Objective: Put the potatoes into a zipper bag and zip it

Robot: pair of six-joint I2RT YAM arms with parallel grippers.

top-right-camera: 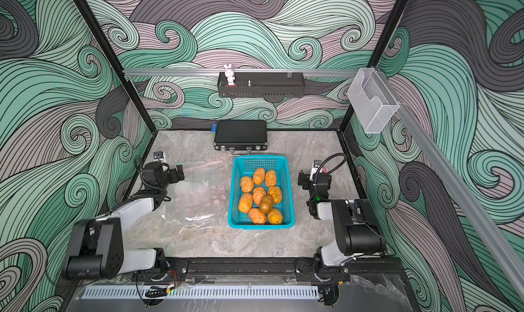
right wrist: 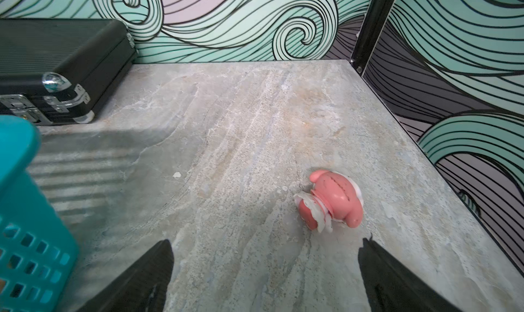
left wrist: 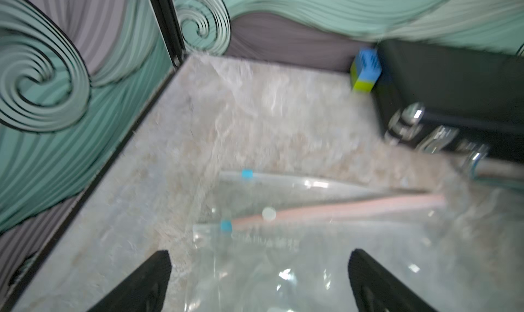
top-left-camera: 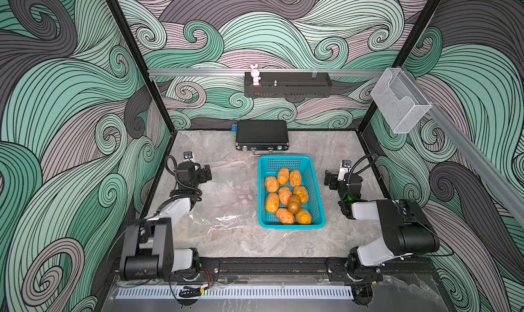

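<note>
Several potatoes (top-left-camera: 271, 203) lie in a turquoise basket (top-left-camera: 319, 213) at the middle of the table. A clear zipper bag (top-left-camera: 221, 208) lies flat left of it; the left wrist view shows its pink strip (left wrist: 382, 205) and blue tabs. My left gripper (top-left-camera: 207, 173) is open above the bag's left part, with nothing between its fingers. My right gripper (top-left-camera: 329, 179) stands open right of the basket, nothing between its fingers.
A black case (top-left-camera: 261, 132) sits at the back beside a small blue-green block (left wrist: 365, 66). A small pink figure (right wrist: 333, 200) lies in front of my right gripper. The back corners are mostly clear.
</note>
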